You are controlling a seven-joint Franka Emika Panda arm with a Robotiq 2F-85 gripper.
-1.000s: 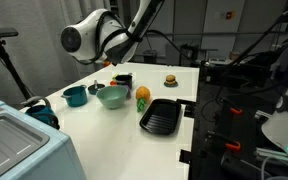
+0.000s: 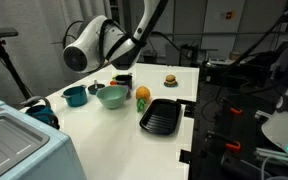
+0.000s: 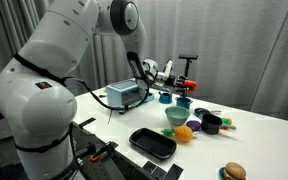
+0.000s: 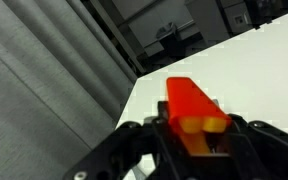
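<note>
In the wrist view my gripper is shut on a red and orange object (image 4: 189,98), which stands up between the dark fingers; its full shape does not show. The same red object (image 3: 191,83) appears in exterior view 2, raised above the far part of the table near the pots. My gripper (image 3: 179,80) is small and dark there. Exterior view 1 shows the arm's white and black joint (image 2: 82,54) at the upper left, while the gripper itself is hard to make out.
Below stand a teal pot (image 2: 76,96), green bowl (image 2: 111,97), orange (image 2: 142,92) and black pot (image 3: 211,124). Nearer lies a black tray (image 2: 162,117), and farther back a burger (image 2: 170,80). A light blue box-shaped appliance (image 2: 19,145) fills the lower left. White table is clear beside the tray.
In exterior view 1 the arm's white and black joint has shifted down and slightly to the right. The objects on the table have stayed where they were.
</note>
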